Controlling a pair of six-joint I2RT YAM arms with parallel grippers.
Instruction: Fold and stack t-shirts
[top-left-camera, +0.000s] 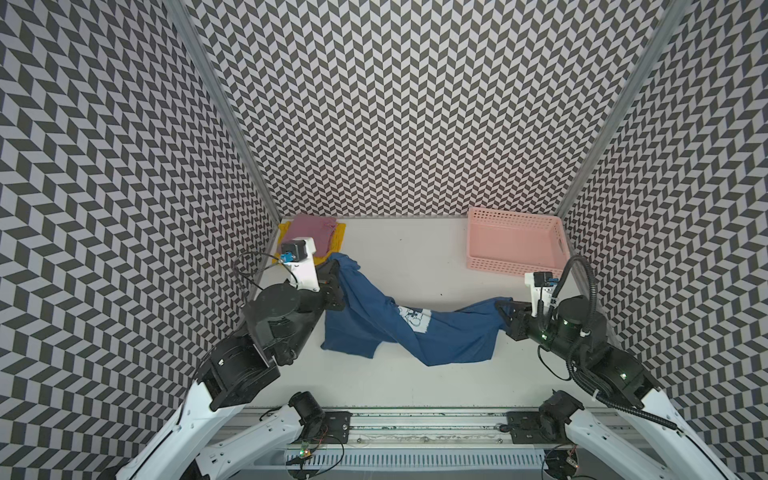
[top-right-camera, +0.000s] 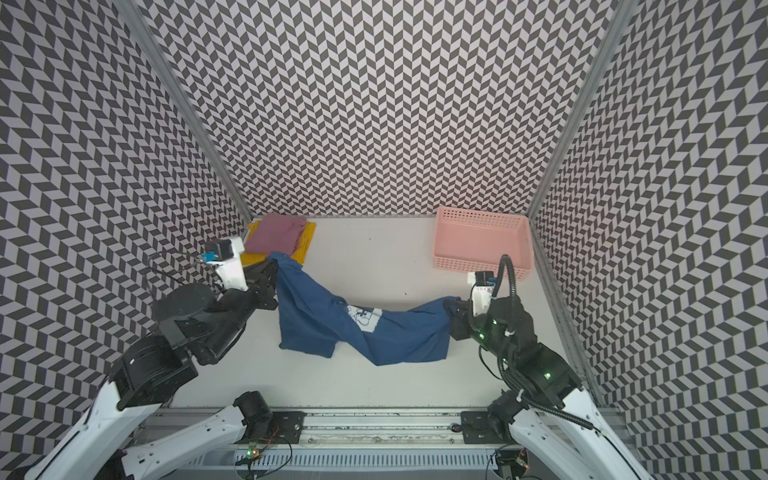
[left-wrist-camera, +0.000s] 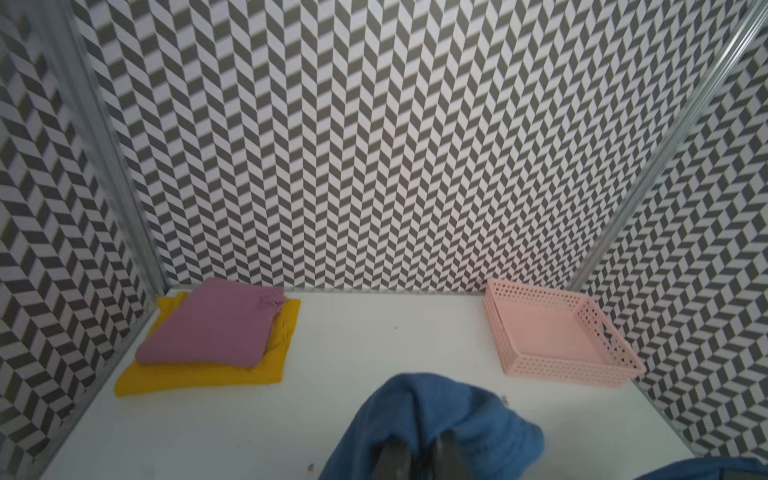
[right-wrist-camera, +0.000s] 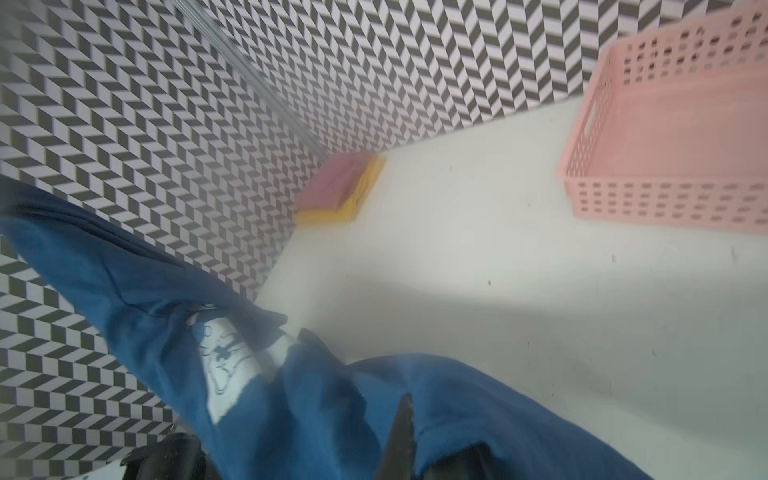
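Observation:
A blue t-shirt (top-left-camera: 456, 332) with a white print stretches between my two grippers, sagging in the middle. My right gripper (top-left-camera: 507, 312) is shut on one end of it. In the right wrist view the cloth drapes over the right fingers (right-wrist-camera: 402, 440). The other end hangs at my left gripper (top-left-camera: 336, 270), raised at the left. Cloth bunches around the left fingertips in the left wrist view, blurred, so how far they are closed is unclear. At the back left lies a folded mauve shirt (left-wrist-camera: 212, 324) on a folded yellow one (left-wrist-camera: 192, 377).
An empty pink basket (top-left-camera: 516, 265) stands at the back right. Bare white table (top-left-camera: 404, 248) lies between the basket and the folded pile, and a clear strip runs along the front edge. Patterned walls close in the sides and back.

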